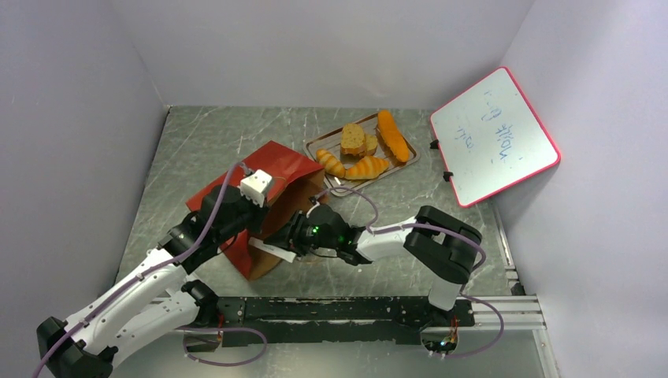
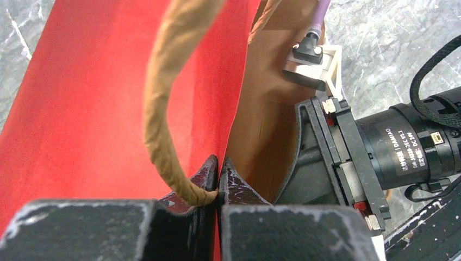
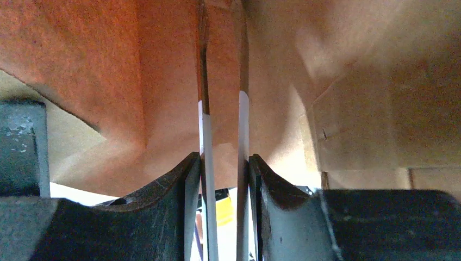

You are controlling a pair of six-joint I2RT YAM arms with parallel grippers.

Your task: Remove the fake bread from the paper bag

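The red paper bag (image 1: 287, 160) lies on its side, its brown inside (image 1: 303, 197) facing right. My left gripper is shut on the bag's edge, next to the looped tan handle (image 2: 163, 125). From the right, my right gripper reaches into the bag's mouth with its fingers parted; white-handled tongs are held between them and reach beyond them into the bag. Outside the bag are a long loaf (image 1: 393, 136), sliced bread (image 1: 353, 139) and two croissant-like pieces, one small (image 1: 331, 163) and one larger (image 1: 368, 168).
Those pieces lie on a shallow tray (image 1: 339, 183) behind the bag's opening. A whiteboard (image 1: 496, 138) with a red frame leans at the right. Bare grey tabletop (image 1: 402, 193) shows between tray and right arm. The two arms are close together at the bag.
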